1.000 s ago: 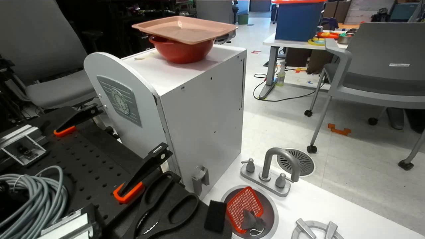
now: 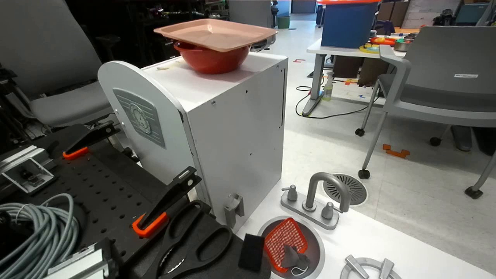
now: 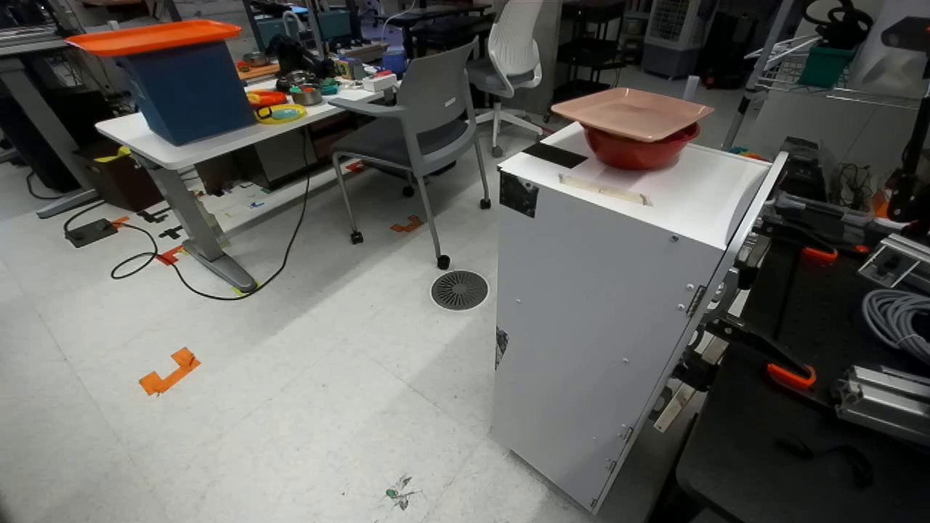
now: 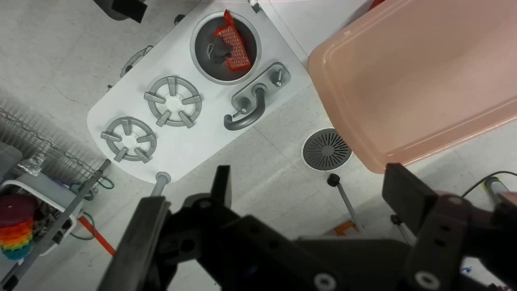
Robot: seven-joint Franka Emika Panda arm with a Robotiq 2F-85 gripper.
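My gripper hangs open in the wrist view, its two dark fingers wide apart with only floor visible between them. A pink tray (image 4: 426, 77) lies up and to the right of it, apart from the fingers. In exterior view 1 that tray rests on a red bowl (image 2: 214, 61) on top of the white cabinet (image 2: 237, 135). Inside the round sink (image 4: 196, 58) are a red-and-white mesh piece (image 4: 236, 48) and a small grey item (image 4: 219, 50). Neither exterior view shows the gripper.
A grey faucet (image 4: 252, 114) rises beside the sink, and two burner grates (image 4: 167, 119) sit on the white counter (image 4: 194, 150). Black scissors (image 2: 186, 246) and clamps (image 2: 151, 225) lie on the dark table in exterior view 1. Open floor lies behind the counter.
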